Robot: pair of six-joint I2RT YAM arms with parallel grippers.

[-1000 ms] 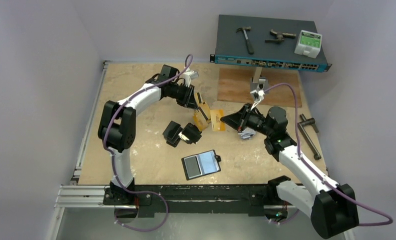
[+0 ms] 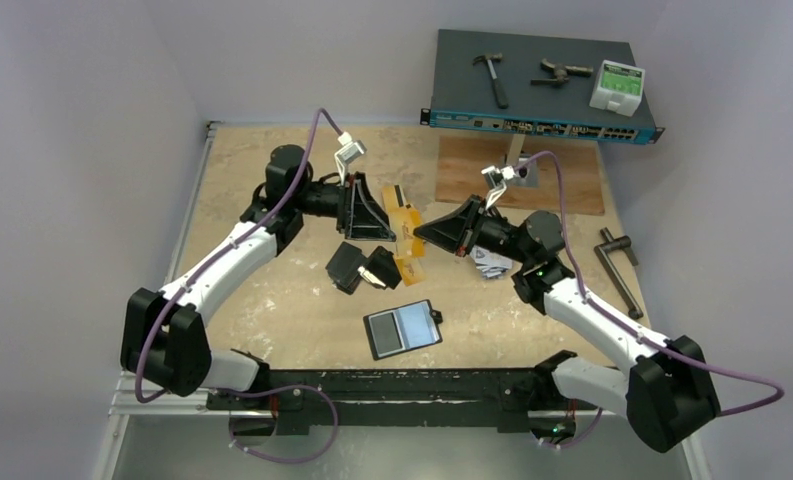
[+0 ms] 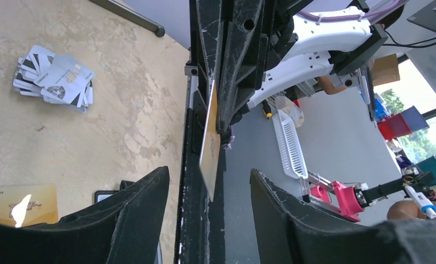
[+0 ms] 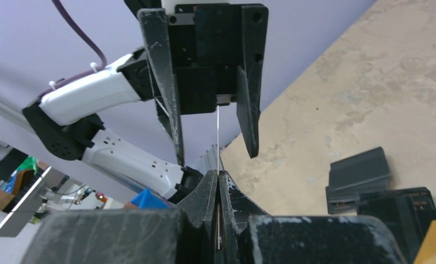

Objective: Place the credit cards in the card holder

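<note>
A thin gold card is pinched in my right gripper (image 2: 418, 234); in the right wrist view it shows edge-on. My left gripper (image 2: 376, 238) stands open, facing the right one. In both wrist views the card's free part lines up between the left fingers, with no contact visible. A black folder with clear windows (image 2: 403, 329), perhaps the card holder, lies open near the front edge. Other gold cards (image 2: 409, 271) rest on the table under the grippers. A stack of grey-white cards (image 3: 61, 80) is partly hidden under the right arm in the top view.
Black wallet-like cases (image 2: 345, 267) lie left of centre. At the right, a metal tool (image 2: 620, 275) rests on the table; behind, a dark rack unit (image 2: 532, 80) carries hammers and a white box (image 2: 618, 87). The table's left part is otherwise clear.
My left gripper has moved up and toward the front. The right gripper has shifted left with its gold card, which has turned.
</note>
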